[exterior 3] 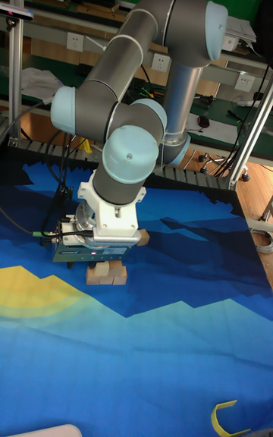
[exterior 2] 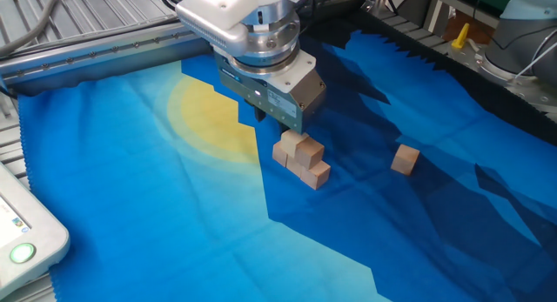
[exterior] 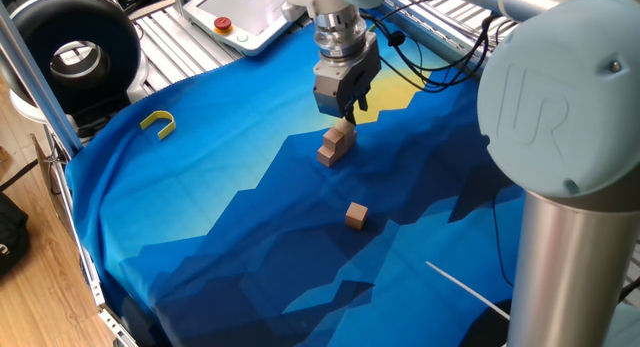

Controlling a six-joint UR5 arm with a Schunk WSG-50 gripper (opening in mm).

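Note:
Small wooden blocks stand stacked in a tight cluster (exterior 2: 316, 175) on the blue cloth, a row below and two on top, the upper ones being a paler block (exterior 2: 293, 144) and a browner block (exterior 2: 310, 153). My gripper (exterior: 357, 111) points down just above the cluster's far end in exterior view 1. Its two dark fingers look parted, with no block visible between them; the nearer fingertip is very close to the top block, and whether they touch I cannot tell. Apart from the stack, a single block (exterior: 356, 216) rests alone on the cloth. In exterior view 3 the gripper body partly hides the blocks (exterior 3: 108, 277).
A yellow curved strip (exterior: 159, 123) lies near the cloth's edge. The teach pendant (exterior: 240, 17) with its red button stands beyond the cloth. A thin white stick (exterior: 468, 288) lies near the arm's column. Much of the cloth (exterior 2: 157, 224) is bare.

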